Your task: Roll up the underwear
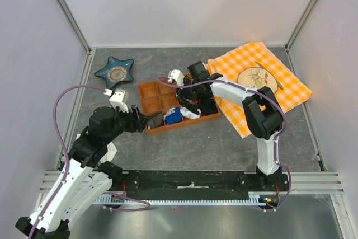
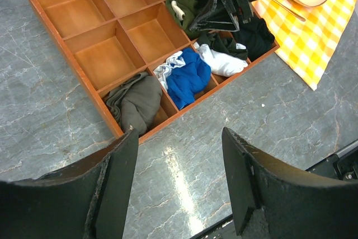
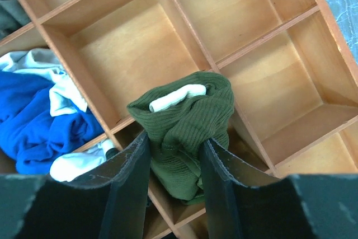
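A bundled dark green underwear (image 3: 193, 121) with a white patch on top sits in and over a compartment of the wooden box (image 2: 70, 60). My right gripper reaches down over it, with fingers (image 3: 131, 174) on both sides and green cloth filling the gap; whether they grip it or only stand around it cannot be told. In the left wrist view, part of the green bundle (image 2: 182, 6) shows beside the right gripper. My left gripper is open and empty, off the box's near left corner.
Along the box's near row lie a grey bundle (image 2: 137, 104), a blue-and-white one (image 2: 190, 79), a white-and-green one (image 2: 221, 60) and a black one (image 2: 254, 37). Several other compartments are bare. A teal star dish (image 1: 114, 73) stands at the back left, an orange checked cloth (image 1: 288, 93) at the right.
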